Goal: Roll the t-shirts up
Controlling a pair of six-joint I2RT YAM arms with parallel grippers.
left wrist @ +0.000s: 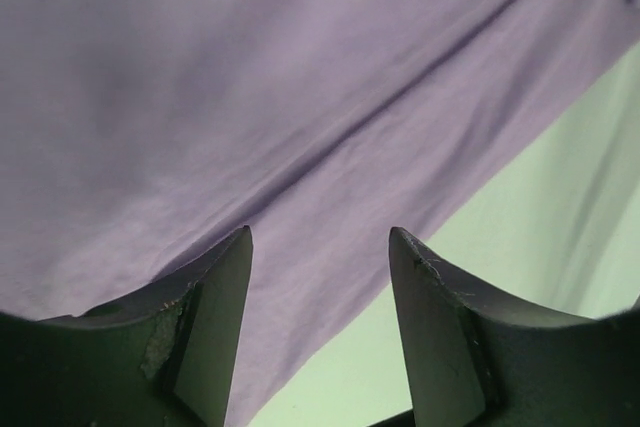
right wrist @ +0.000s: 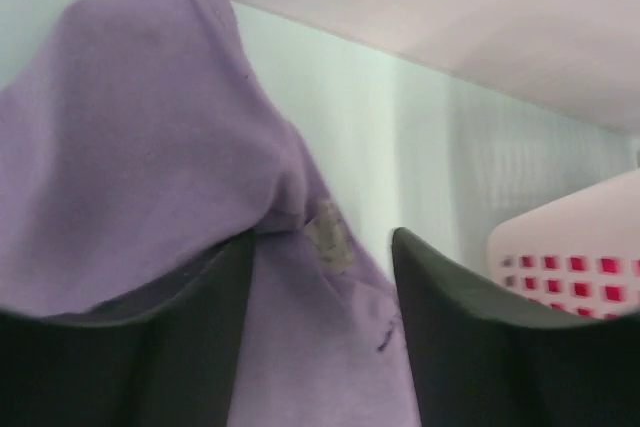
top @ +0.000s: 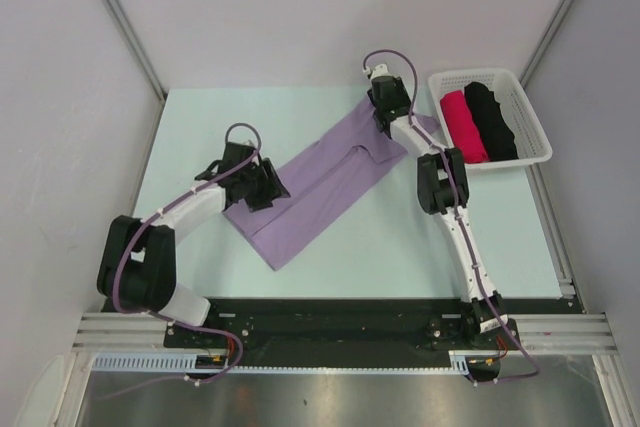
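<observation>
A lilac t-shirt [top: 315, 212] lies folded lengthwise, diagonal across the pale green table from lower left to upper right. My left gripper [top: 265, 185] hangs open over its lower-left part; in the left wrist view, shirt [left wrist: 200, 97] shows below the spread fingers. My right gripper [top: 390, 102] is at the shirt's upper-right end beside the basket. In the right wrist view its blurred fingers are apart at a bunched fold [right wrist: 190, 117]; whether cloth is gripped is unclear.
A white basket [top: 535, 142] at the upper right holds a red rolled cloth [top: 462, 122] and a black one [top: 490, 122]. The table's upper left and lower right are clear. The back wall is close behind the right gripper.
</observation>
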